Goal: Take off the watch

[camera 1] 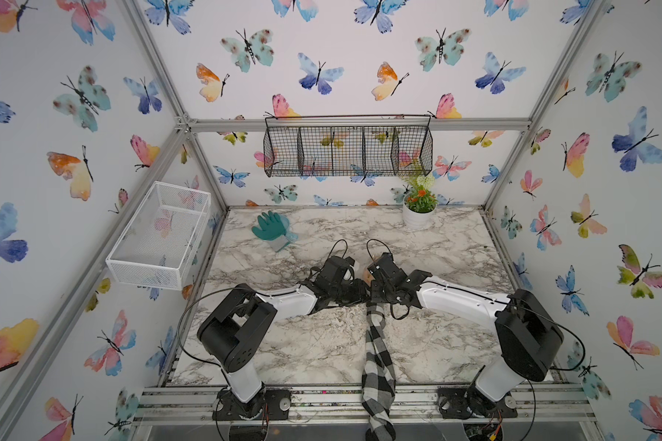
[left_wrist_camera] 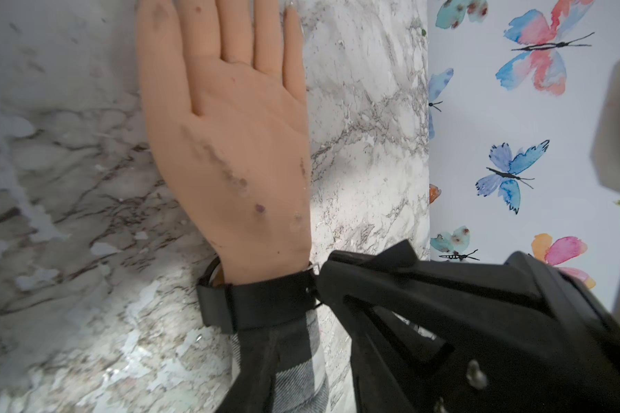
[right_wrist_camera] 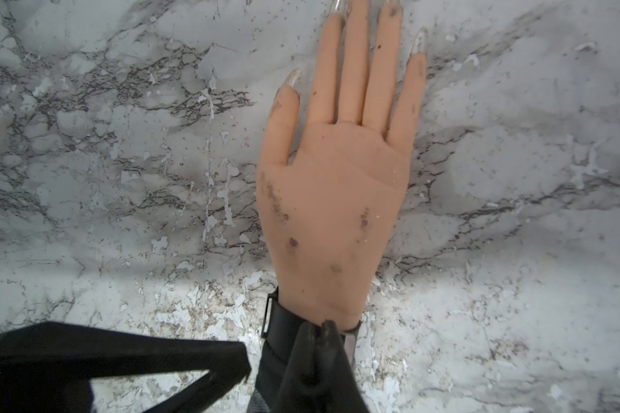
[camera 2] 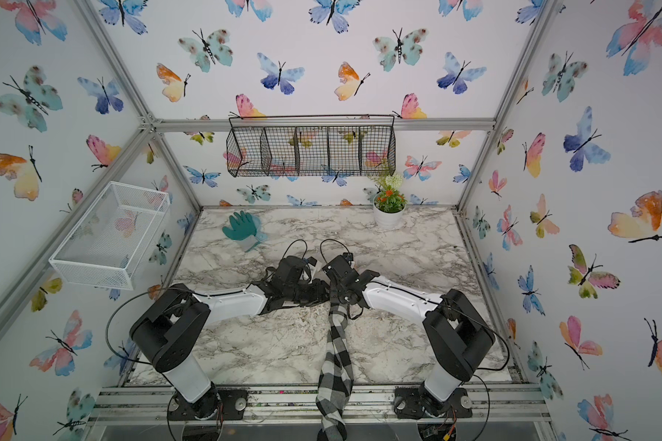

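A black watch strap circles the wrist of a model hand lying palm up, over a black-and-white checked sleeve. In the left wrist view my left gripper stands part open over the sleeve just below the strap, its fingers blurred and apart. My right gripper is shut over the watch strap in the right wrist view, partly covering it. Nothing clear shows between its fingertips, and whether they touch the strap is hard to tell. The watch face is not visible.
Both arms meet closely at the wrist, the left gripper coming in from the side. A teal glove lies at the back left and a potted plant stands at the back right. A white mesh basket hangs left; a wire rack hangs behind.
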